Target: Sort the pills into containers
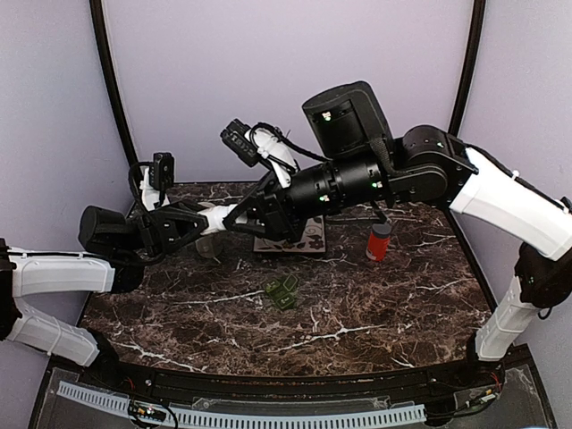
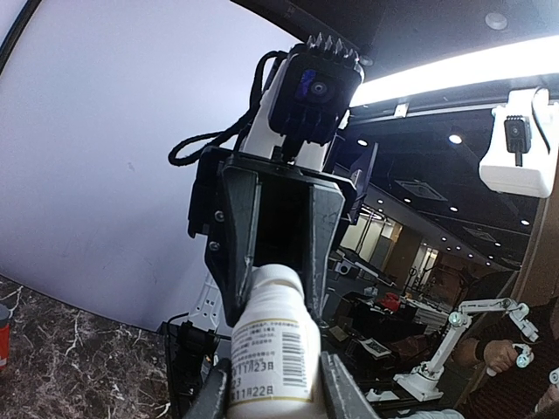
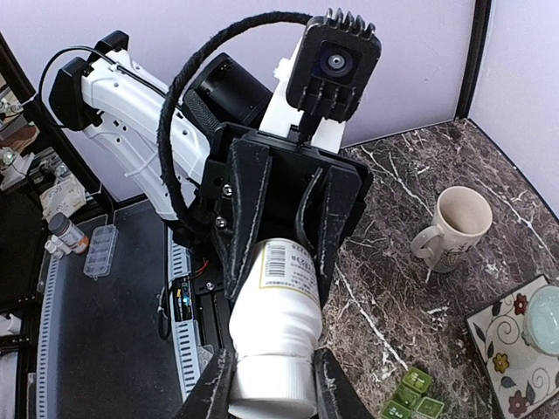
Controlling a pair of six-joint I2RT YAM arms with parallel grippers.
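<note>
A white pill bottle [image 1: 215,217] is held in the air between my two grippers. In the right wrist view my right gripper is shut on the bottle's ribbed cap end. The labelled body [image 2: 272,349] lies between the fingers of my left gripper, which flank it closely; whether they press on it cannot be told. On the table below, the green pill box [image 1: 282,291] sits with its compartments partly in view. A red bottle with a dark cap [image 1: 379,242] stands to the right. No loose pills show.
Behind the arms lies a flower-patterned tray [image 3: 515,384] with a pale blue cup [image 3: 543,319] on it. Near it stands a beige mug [image 3: 450,227], mostly hidden in the top view. The front of the marbled table [image 1: 375,331] is clear.
</note>
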